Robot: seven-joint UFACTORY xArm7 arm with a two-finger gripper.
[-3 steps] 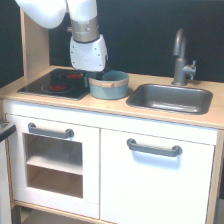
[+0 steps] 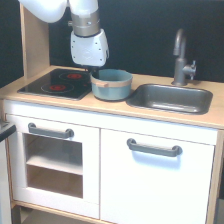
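A blue-grey pot [image 2: 112, 88] stands upright on the wooden counter, between the black cooktop [image 2: 55, 84] and the sink. From above, my white arm reaches down to its left side. The gripper [image 2: 94, 74] is at the pot's left rim, its dark fingers small and partly lost against the dark wall and cooktop. Whether they are open or shut, or hold the rim or a handle, cannot be made out.
To the right lies a metal sink [image 2: 172, 98] with a tall grey faucet [image 2: 180, 62] behind it. Below, two white cabinet doors with dark handles [image 2: 154, 148] are closed. A wooden post [image 2: 36, 40] rises at the left.
The pot sits slightly farther right than a second ago. My gripper hand has also shifted slightly right and appears a little higher.
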